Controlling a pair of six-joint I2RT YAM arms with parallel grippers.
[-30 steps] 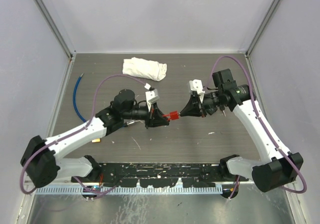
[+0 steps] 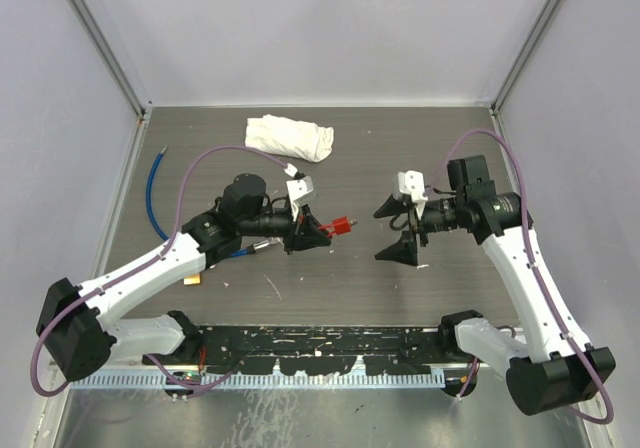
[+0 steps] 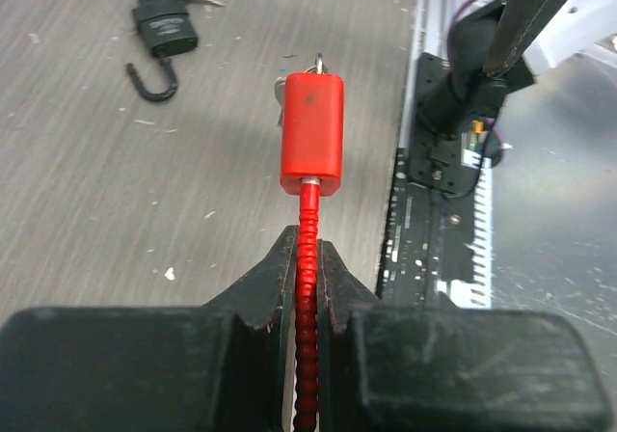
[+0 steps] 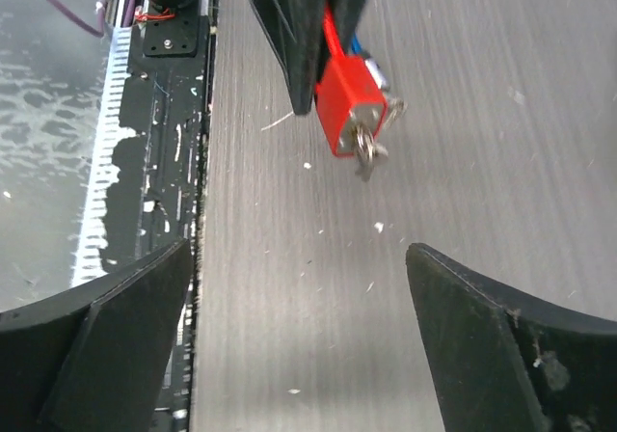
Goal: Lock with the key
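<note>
My left gripper is shut on the red cord-like shackle [image 3: 307, 287] of a red padlock [image 3: 312, 128], whose block-shaped body points away from the fingers and toward my right arm. At the body's far end a metal key [image 4: 365, 148] sticks out, and another small metal piece [image 4: 393, 110] hangs beside it. Facing that end, my right gripper [image 2: 381, 234] stands wide open, apart from the key, with nothing between its fingers. Whether the shackle sits in the body at both ends cannot be told.
A black padlock [image 3: 168, 33] with its shackle swung out and keys attached lies on the table, partly hidden under my right gripper from above. A white cloth [image 2: 290, 137] lies at the back and a blue cable [image 2: 151, 193] at left. The front-centre table is mostly clear.
One second ago the right gripper was closed at the padlock's key end. It has drawn back to the right and opened; the left gripper moved slightly left with the padlock.
</note>
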